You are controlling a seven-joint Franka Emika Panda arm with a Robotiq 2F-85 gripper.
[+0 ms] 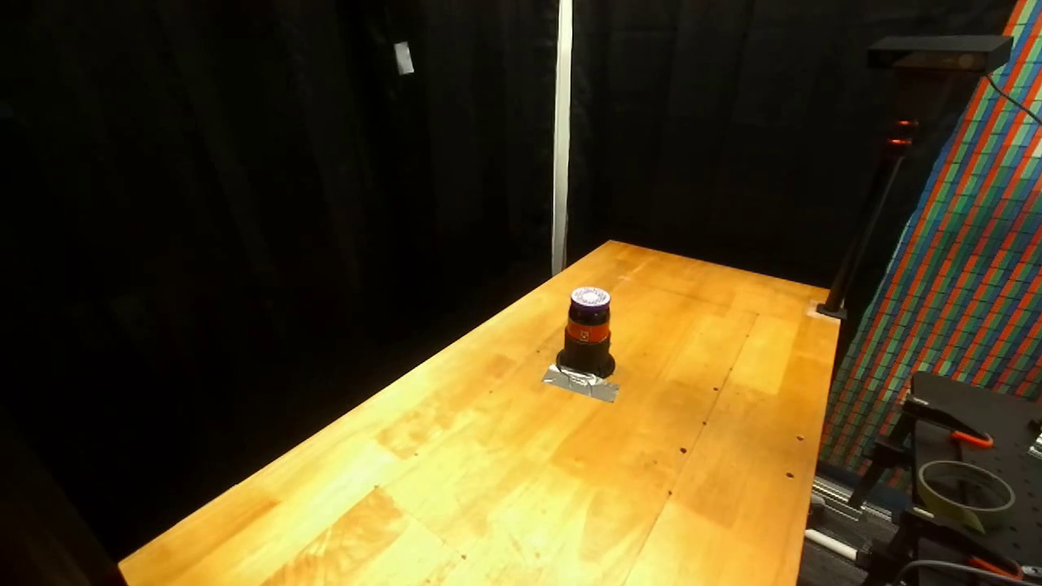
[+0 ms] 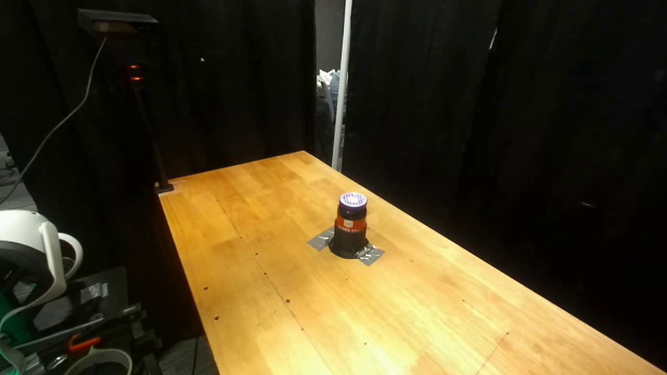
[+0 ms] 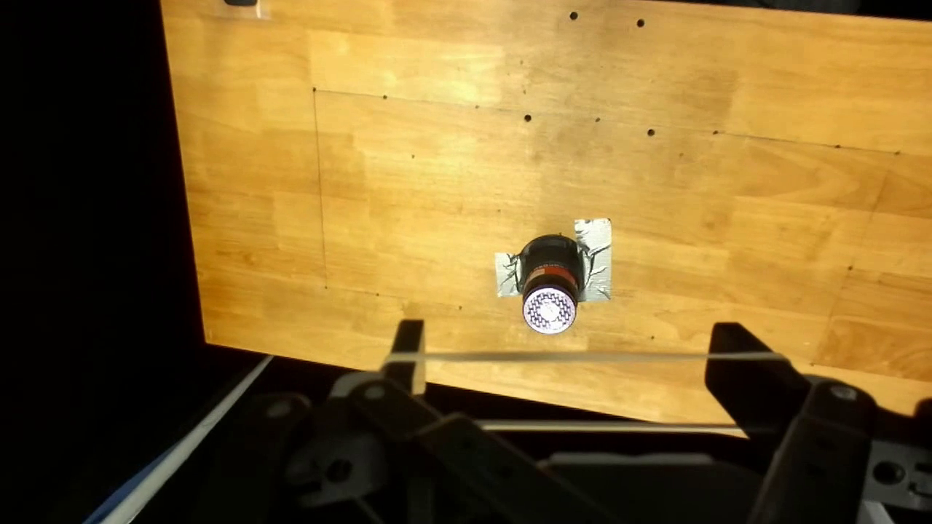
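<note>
A dark jar with an orange label and a white-and-purple patterned lid (image 1: 590, 297) stands upright near the middle of the wooden table. Its lower part sits in a black round holder (image 2: 347, 247), fixed down by silver tape (image 3: 596, 262). The lid (image 3: 550, 310) is on the jar. In the wrist view my gripper is wide open, its two dark fingers far apart. Pale thin bands stretch across between them, and no object is gripped. The jar appears beyond the fingers, apart from them. Neither exterior view shows the gripper.
The rest of the wooden tabletop (image 2: 281, 206) is bare. A dark post with a camera (image 1: 938, 54) rises at a far corner. Beside the table, a dark cart (image 1: 977, 420) carries clamps and a tape roll (image 1: 967, 485). Black curtains hang behind.
</note>
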